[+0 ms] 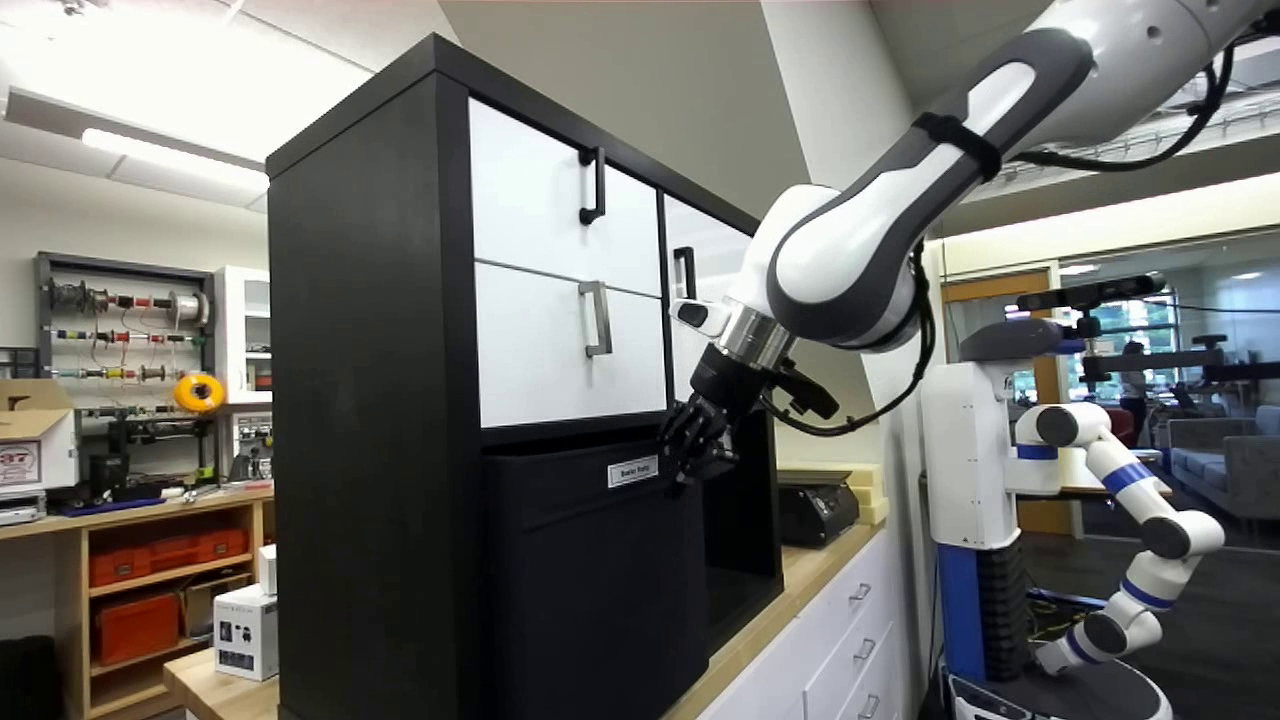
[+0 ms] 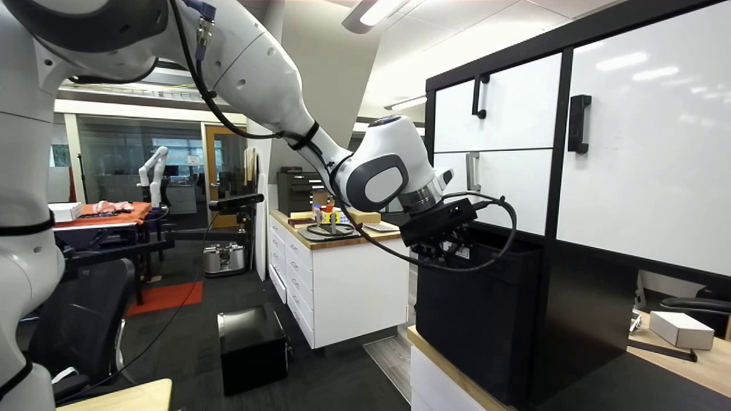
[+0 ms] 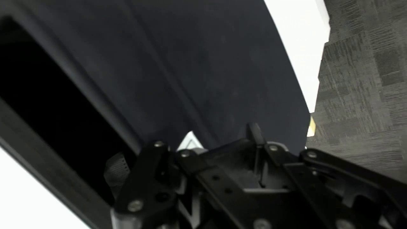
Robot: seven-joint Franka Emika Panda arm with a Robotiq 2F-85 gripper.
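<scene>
A black fabric bin [image 1: 588, 576] stands in the lower compartment of the dark cabinet [image 1: 360, 396], a white label [image 1: 633, 472] near the top of its front. My gripper [image 1: 693, 462] is by the bin's upper right corner, just beside the label. Exterior view 2 also has the gripper [image 2: 449, 250] in front of the upper part of the bin [image 2: 473, 322]. In the wrist view the gripper is dark and partly blurred against the bin's front [image 3: 213, 76]; it is shut, with nothing visible between its fingers. Whether it touches the bin cannot be told.
White drawers with a grey handle [image 1: 596, 318] and a black handle [image 1: 593, 186] sit above the bin. To its right is an empty dark compartment [image 1: 741, 528]. A wooden counter edge [image 1: 768, 624] runs beneath. Open floor [image 2: 329, 377] lies in front.
</scene>
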